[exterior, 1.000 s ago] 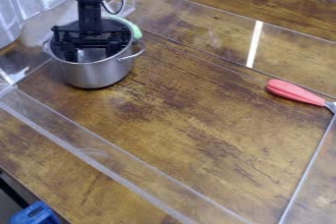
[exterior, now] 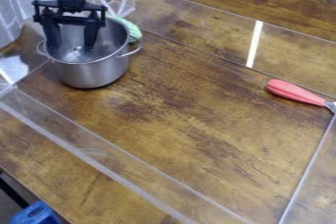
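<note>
A steel pot [exterior: 92, 69] with side handles sits at the upper left of the table. The black gripper [exterior: 66, 20] is over the left part of the pot's opening, its lower parts overlapping the rim and interior. Nothing is between its fingers. A pale green object [exterior: 126, 28] lies just behind the pot, partly hidden.
A red-handled utensil [exterior: 296, 91] lies at the right. A blue object [exterior: 38, 214] is at the bottom left corner. Clear plastic panels edge the wooden table [exterior: 184, 120]; its middle is clear.
The gripper has moved left and a little up from lower inside the pot, uncovering more of the pot's interior.
</note>
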